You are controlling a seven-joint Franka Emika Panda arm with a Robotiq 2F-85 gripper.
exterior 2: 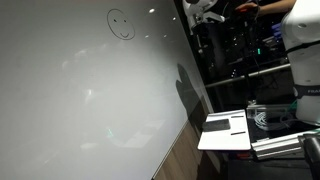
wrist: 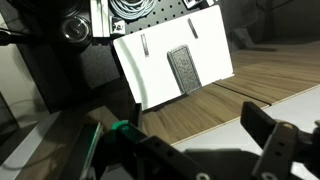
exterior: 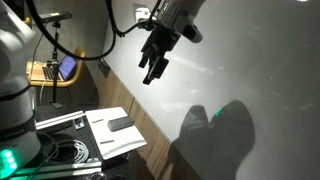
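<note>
A dark grey eraser-like block (wrist: 184,68) lies on a white sheet or board (wrist: 150,84) in the wrist view, with thin pen-like items (wrist: 144,43) beside it. The same block (exterior: 121,124) shows at the lower left of exterior view 1, and again as a dark block (exterior 2: 216,126) in exterior view 2. My gripper (exterior: 153,70) hangs high above and to the right of it, in front of the whiteboard (exterior: 235,70). Its dark fingers (wrist: 275,148) stand wide apart in the wrist view, with nothing between them.
The whiteboard (exterior 2: 90,100) carries a drawn smiley face (exterior 2: 120,24) near its top. A wooden strip (wrist: 215,107) runs between sheet and board. Coiled cables (exterior: 68,151) lie beside the arm's base. A chair with a laptop (exterior: 67,68) stands behind.
</note>
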